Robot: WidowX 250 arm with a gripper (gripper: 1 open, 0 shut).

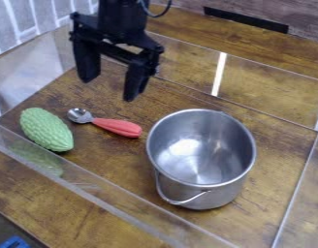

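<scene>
The black gripper (pixel 110 77) hangs over the upper left of the wooden surface, its two fingers spread apart with nothing visible between them. Below it lie a spoon (pixel 112 126) with a red handle and, further left, a green bumpy vegetable (pixel 46 129). A steel pot (pixel 201 177) with a wire handle stands at the lower right, apart from the spoon.
Clear plastic walls or panels (pixel 84 194) border the work area at the front and sides. The wooden surface (pixel 271 77) at the back right is bare, apart from a pale strip.
</scene>
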